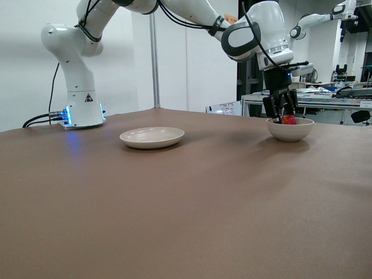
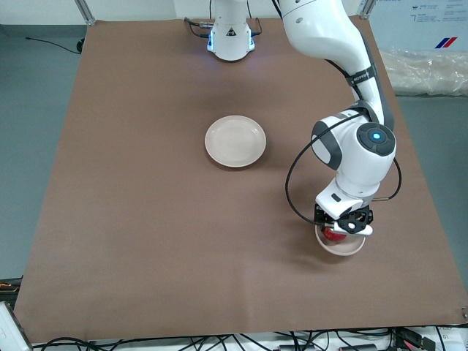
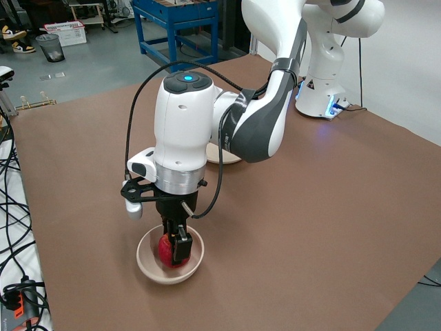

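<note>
My black gripper [image 1: 280,110] is low at a white bowl [image 1: 289,132] on the right of the brown table, its fingers around or against a red round object [image 3: 166,251] inside that bowl. Whether the fingers are closed on it I cannot tell. In the left view the wrist housing partly hides both the gripper and the red object [image 2: 333,235]; the bowl [image 2: 344,248] shows beneath. A white plate [image 2: 235,141] lies empty on the table, left of the bowl and farther back; in the right view the arm partly hides it.
The arm's white base [image 2: 230,40] stands at the back of the table [image 2: 168,219]. The left and front of the table are clear. Cables lie along the front edge beyond the table.
</note>
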